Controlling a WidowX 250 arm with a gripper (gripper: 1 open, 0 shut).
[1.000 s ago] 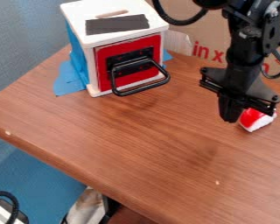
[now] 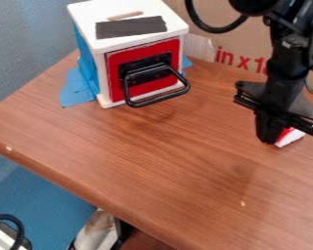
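Observation:
The black gripper is low over the right side of the wooden table, at a red and white object lying there. Its fingers partly cover that object, and whether they grip it is unclear.
A white toy oven with a red door and black handle stands at the back left on a blue sheet. A cardboard box is behind. The middle and front of the table are clear.
The arm has shifted slightly right and down from a second ago, onto the red and white object. Little differs from a second ago.

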